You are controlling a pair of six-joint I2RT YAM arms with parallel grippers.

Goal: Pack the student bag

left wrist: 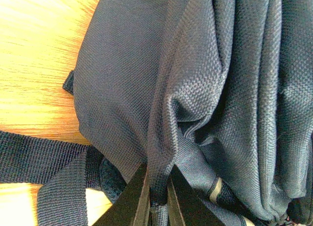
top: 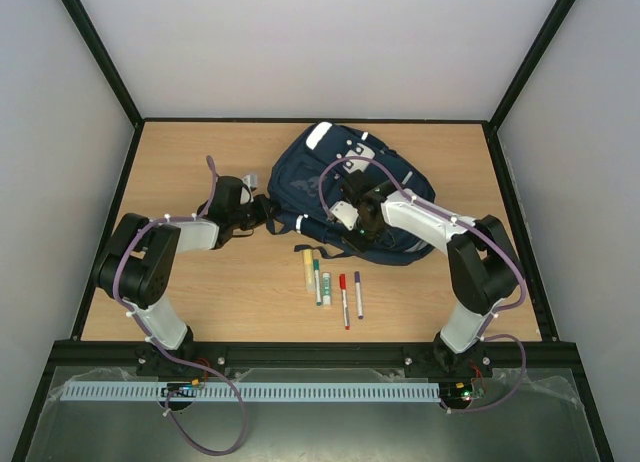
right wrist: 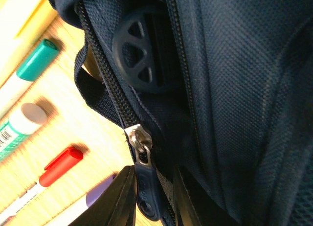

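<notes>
A navy backpack [top: 300, 172] lies on the wooden table. My left gripper is shut on a fold of its fabric at the left end. My right gripper is at the bag's front zipper, with a zipper pull [right wrist: 146, 187] between its fingertips; whether it grips the pull is unclear. In front of the bag lie a yellow item [top: 308, 270], a green-capped marker [right wrist: 36, 59], a glue stick [top: 327, 289], a red pen [top: 344, 302] and a purple-capped marker [top: 358, 295].
The table [top: 190, 292] is bare at the front left and at the right. Dark frame rails border it, with pale walls on the sides and back.
</notes>
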